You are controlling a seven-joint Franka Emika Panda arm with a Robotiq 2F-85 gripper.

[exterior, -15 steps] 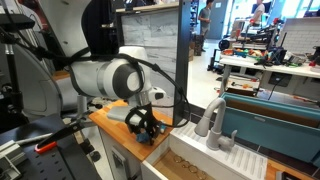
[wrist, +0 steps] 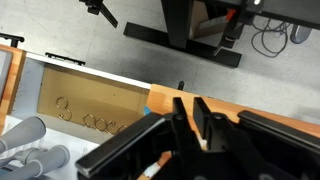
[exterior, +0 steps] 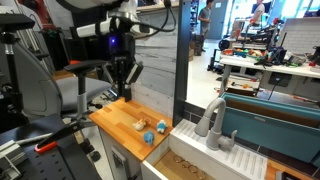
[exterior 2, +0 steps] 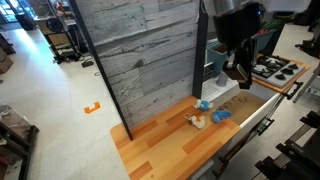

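Note:
My gripper [exterior: 122,97] hangs above the wooden tabletop, to the left of the small items in exterior view 1. In the wrist view its dark fingers [wrist: 180,108] stand slightly apart, part open, with only wood showing between the tips. On the wood lie a blue item [exterior: 148,137], another blue item [exterior: 161,127] behind it, and a small pale item [exterior: 139,124]. From the other side, exterior view 2 shows a blue item [exterior 2: 221,115] and the pale item [exterior 2: 197,121] apart from my gripper [exterior 2: 238,80]. The items are too small to identify.
An open drawer or tray [exterior: 205,160] with several rings borders the wood; a grey faucet [exterior: 210,117] stands at its far side. A grey plank wall [exterior 2: 160,60] rises behind the tabletop. Bare wood [exterior 2: 150,143] extends away from the items.
My gripper was low at the blue items about a second ago. It has since risen and moved left in exterior view 1, leaving both blue items and the pale one uncovered.

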